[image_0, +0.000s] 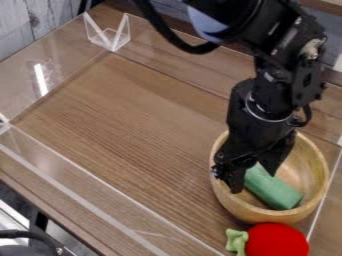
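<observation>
My black gripper (251, 160) reaches down into the wooden bowl (303, 208) at the lower right, its fingertips over a teal-green block (271, 186) lying in it. Whether the fingers touch or close on the block is hard to tell. Part of the block is hidden under the gripper.
A red tomato-like object (277, 240) with a green piece sits just below the bowl. A clear plastic piece with white edges (108, 30) stands at the back left. The left and middle of the wooden table (107, 130) are clear.
</observation>
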